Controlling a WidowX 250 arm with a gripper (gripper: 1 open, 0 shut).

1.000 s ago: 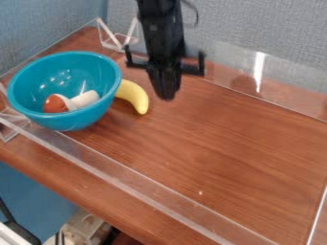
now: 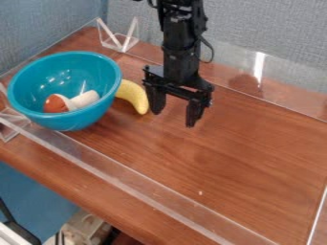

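Observation:
The black gripper (image 2: 174, 103) hangs open over the wooden counter, just right of a yellow banana (image 2: 130, 94). The banana lies curved against the right side of a turquoise bowl (image 2: 90, 113), partly hidden by it. Inside the bowl are a red-brown round item (image 2: 55, 103) and a white cylindrical item (image 2: 83, 100). Nothing shows between the gripper's fingers.
The wooden counter (image 2: 230, 182) is clear to the right and front. Clear plastic edging runs along its sides, with clear brackets (image 2: 118, 38) at the back left. Walls stand behind.
The gripper has come down from high over the counter to low beside the banana. The bowl and its contents look unmoved.

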